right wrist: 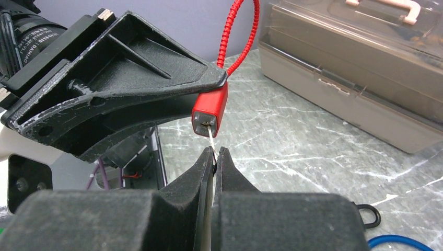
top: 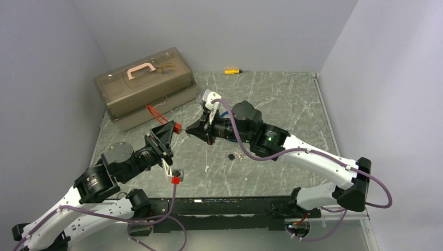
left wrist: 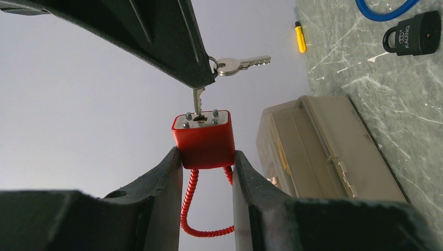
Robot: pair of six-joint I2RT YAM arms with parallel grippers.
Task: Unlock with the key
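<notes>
My left gripper is shut on the red padlock (left wrist: 205, 144), whose keyhole face points away from that gripper. From the lock's other end trails a red coiled shackle (right wrist: 230, 36). Facing it, my right gripper is shut on a thin silver key (left wrist: 197, 99). The key's tip is at the keyhole, its blade mostly outside the lock; how deep the tip goes I cannot tell. A second silver key (left wrist: 243, 65) hangs from a ring beside the right fingertips in the left wrist view. Both grippers meet above the table in the top view.
A translucent brown toolbox (top: 149, 83) stands at the back left. On the table lie a black padlock (left wrist: 418, 34) with a blue loop (left wrist: 386, 13) near it, and a yellow screwdriver (top: 232, 71) at the back. The front table is mostly bare.
</notes>
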